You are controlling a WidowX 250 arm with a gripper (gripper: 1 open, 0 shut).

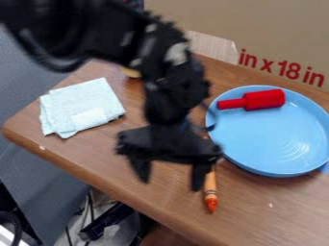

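The black gripper (pixel 171 173) hangs over the wooden table in the middle of the view, blurred, its two fingers apart and pointing down. Its right finger is over the orange crayon (pixel 213 202), whose upper part is hidden behind it. The crayon lies along the table just left of a blue plate (pixel 272 146). A red object with a thin handle (pixel 264 99) rests on the plate's upper part.
A folded pale cloth (pixel 80 108) lies at the table's left. Something yellow at the back is mostly hidden by the arm. A cardboard box (pixel 270 43) stands behind the table. The cluttered table's (pixel 103 163) left edge drops to a grey area.
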